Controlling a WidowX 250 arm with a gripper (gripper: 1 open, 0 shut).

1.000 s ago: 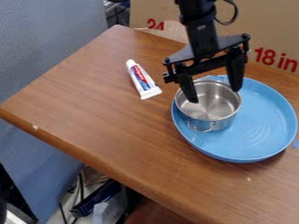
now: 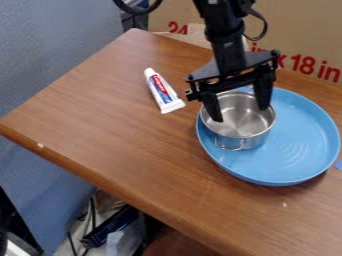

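Note:
A steel pot [image 2: 238, 130] sits on a light blue plate [image 2: 294, 160] at the right of the wooden table. My black gripper [image 2: 237, 101] hangs over the pot with its fingers apart, one at the pot's left rim and the other at its back right. Whether they touch the pot I cannot tell. A toothpaste tube [image 2: 163, 90] lies on the table to the left of the plate.
The table's [image 2: 107, 120] front left part is bare. A cardboard box [image 2: 301, 40] stands along the back. Past the table's left edge are a grey-blue surface and some clutter at the lower left.
My gripper has moved a little left and down over the pot, its fingers now lower around the rim. The pot, plate and tube look unmoved.

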